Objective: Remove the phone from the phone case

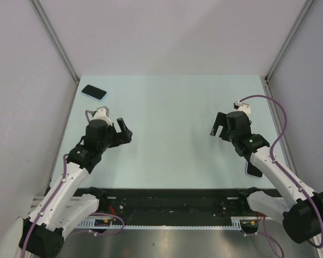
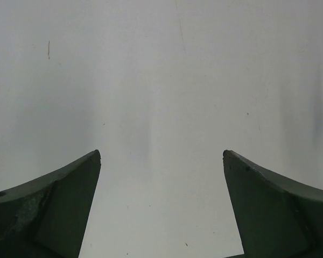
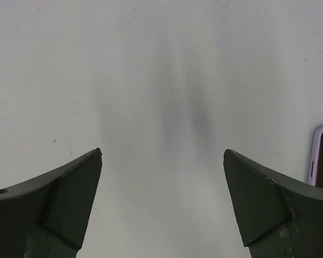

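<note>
At the far left of the table in the top view lies a flat black slab with a pale edge (image 1: 94,92). A second black slab with a pale rim (image 1: 253,169) rests at the right near the front, partly beneath the right arm; its lilac edge (image 3: 315,156) enters the right wrist view at the right side. Which one is the phone in its case I cannot tell. My left gripper (image 1: 124,132) is open over bare table, in front of the far slab. Also open and empty, my right gripper (image 1: 218,131) hovers left of and beyond the near slab.
The white table (image 1: 169,129) is clear across its middle. Raised walls with metal rails (image 1: 56,40) border it at the sides. A purple cable (image 1: 282,126) loops outward from the right wrist.
</note>
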